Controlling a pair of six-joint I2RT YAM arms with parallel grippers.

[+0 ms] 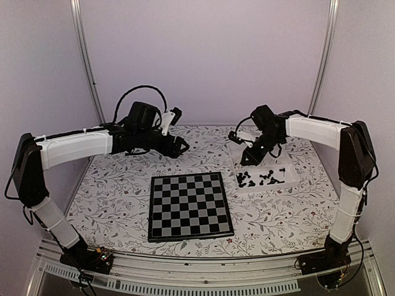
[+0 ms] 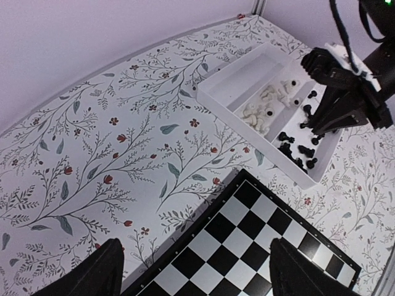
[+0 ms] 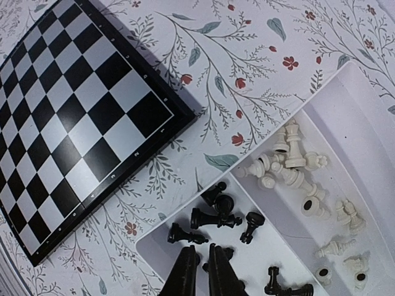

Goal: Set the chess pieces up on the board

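The empty chessboard (image 1: 190,206) lies front center of the table. A white box (image 1: 284,185) right of it holds loose white pieces (image 3: 293,145) in one compartment and black pieces (image 3: 210,219) in another. My right gripper is over the black-piece compartment, its fingers close together; whether a piece is between them is hard to tell. My left gripper (image 1: 178,148) hangs above the table behind the board, fingers apart in the left wrist view, nothing visible between them.
The patterned table (image 1: 111,197) is clear left of the board and between board and back wall. Walls bound the back and both sides.
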